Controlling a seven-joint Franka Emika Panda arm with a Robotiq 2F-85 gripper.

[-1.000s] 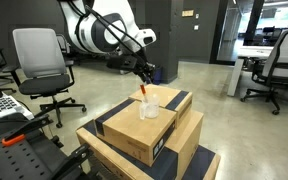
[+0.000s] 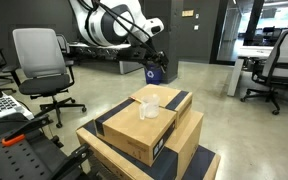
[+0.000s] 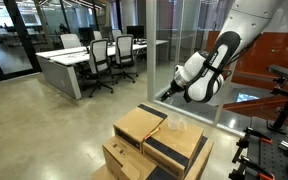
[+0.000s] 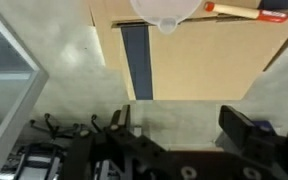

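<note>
A clear plastic cup (image 2: 150, 104) stands on top of the cardboard boxes; its rounded end also shows at the top edge of the wrist view as the translucent cup (image 4: 168, 12). To the right of that cup in the wrist view lies a beige marker (image 4: 224, 9) with red ends, apart from the cup and outside it. Above and behind the boxes hangs my gripper (image 2: 152, 58). Its two dark fingers stand wide apart at the bottom of the wrist view, open, with nothing between them.
Stacked cardboard boxes (image 2: 134, 128) with dark tape bands fill the middle of the workspace. Office chairs (image 2: 42, 68) and a blue bin (image 2: 154, 74) stand on the floor behind. Around the stack, in exterior view 2, the grey floor (image 3: 44, 130) is open at left.
A second ago my gripper was lower, with the beige marker upright under it by the cup. It has since risen away, and the marker no longer stands there. My gripper is a little higher now than about a second ago.
</note>
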